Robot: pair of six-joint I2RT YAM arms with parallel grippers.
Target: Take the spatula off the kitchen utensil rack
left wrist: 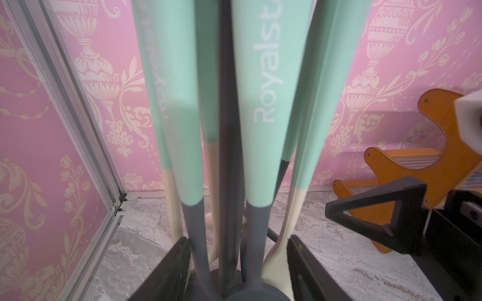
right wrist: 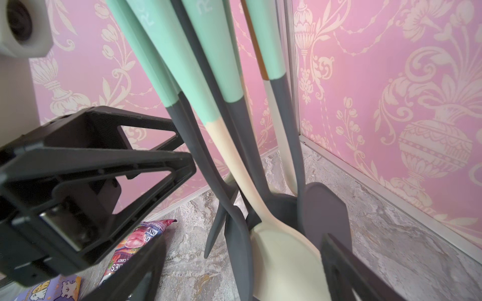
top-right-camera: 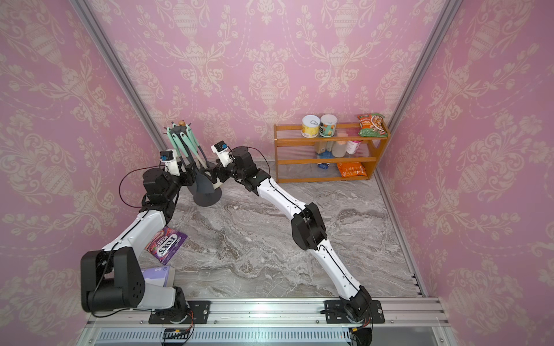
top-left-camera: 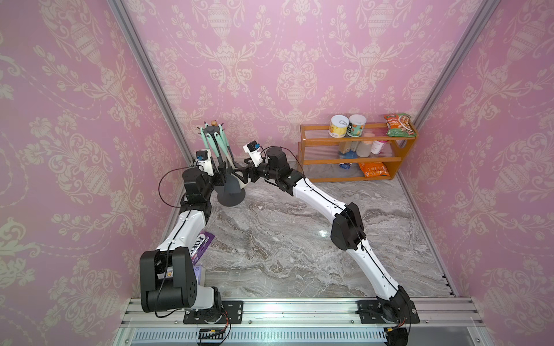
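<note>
The dark grey utensil rack (top-left-camera: 231, 195) stands at the left back, hung all round with mint-handled utensils (top-left-camera: 207, 137). In the right wrist view a cream spatula (right wrist: 281, 260) with a wide blade hangs on the near side. My right gripper stands open in front of it, the spatula in the gap between its fingers. My left gripper is part open at the rack's left front; the centre pole (left wrist: 231, 165) and dark utensil shafts show between its fingertips. Whether either gripper touches anything cannot be told.
A wooden shelf (top-left-camera: 357, 176) with cans and packets stands at the back right. A purple sweets bag (top-right-camera: 166, 244) and a lilac box (top-right-camera: 155, 275) lie at the left front. The middle of the marble table is clear.
</note>
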